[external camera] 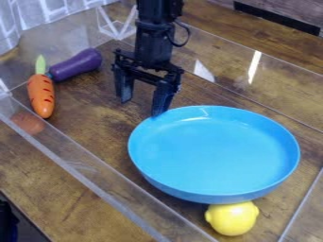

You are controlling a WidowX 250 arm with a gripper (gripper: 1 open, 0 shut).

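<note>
The black gripper (144,92) hangs over the dark wooden table at the upper centre, just behind a large blue plate (212,149). It is open, its fingers spread apart, with nothing seen between them. An orange toy carrot (41,95) lies at the left, and a purple eggplant (75,65) lies behind it, both apart from the gripper.
A yellow toy lemon (232,218) lies in front of the plate at the lower right. Clear plastic walls border the work area. Bare wood (89,151) shows left of the plate and behind it.
</note>
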